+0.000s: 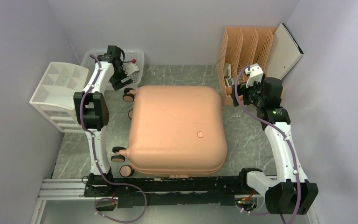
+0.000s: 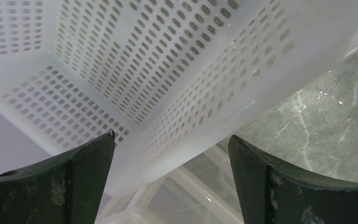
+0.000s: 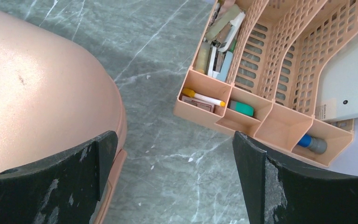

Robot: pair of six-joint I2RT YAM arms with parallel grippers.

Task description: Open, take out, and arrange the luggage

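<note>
A peach hard-shell suitcase (image 1: 176, 122) lies flat and closed mid-floor, wheels at its left; the right wrist view shows its rounded side (image 3: 37, 93). My left gripper (image 1: 121, 83) is open over a white perforated basket (image 1: 137, 60) at the back left; its wall (image 2: 200, 102) passes between the fingers in the left wrist view, with no visible grip on it. My right gripper (image 1: 240, 95) stands open near the suitcase's back-right corner and the peach organizer (image 1: 235, 39), with nothing between its fingers.
A white divided rack (image 1: 51, 88) stands left of the suitcase. The organizer holds markers (image 3: 203, 97) and small items; a white board (image 1: 283, 51) leans at its right. Bare floor (image 3: 177, 172) shows between suitcase and organizer, and behind the suitcase.
</note>
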